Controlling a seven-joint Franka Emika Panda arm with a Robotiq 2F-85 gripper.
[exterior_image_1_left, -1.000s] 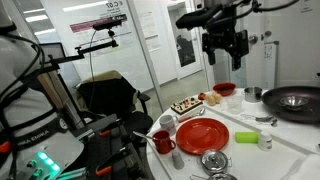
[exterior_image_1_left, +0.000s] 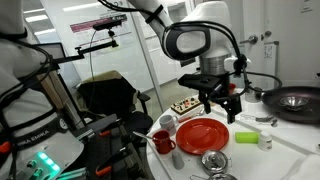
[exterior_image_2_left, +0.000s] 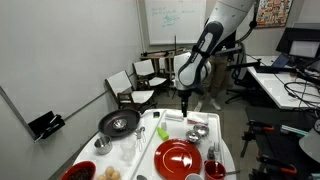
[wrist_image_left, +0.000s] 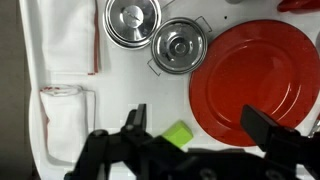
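My gripper (exterior_image_1_left: 219, 112) hangs above the white table, near the far right side of the red plate (exterior_image_1_left: 203, 136). It points down with its fingers apart and nothing held between them. In the wrist view a small green object (wrist_image_left: 178, 134) shows in the gap between the dark fingers, lower down on the table. The plate fills the right of that view, partly covered by a finger. From the second exterior view, the gripper (exterior_image_2_left: 184, 112) is seen over the table's far end, beyond the plate (exterior_image_2_left: 178, 158).
Small steel pots (wrist_image_left: 180, 46) stand beside the plate, and folded white towels (wrist_image_left: 67, 124) lie to the left. A red mug (exterior_image_1_left: 163, 142), a white bottle (exterior_image_1_left: 265, 142) and a black pan (exterior_image_1_left: 290, 101) also stand around. Bare table shows between towels and plate.
The arm has come down steadily over the past second, bringing my gripper from high above the table to much nearer the plate and green object. The things on the table have not moved.
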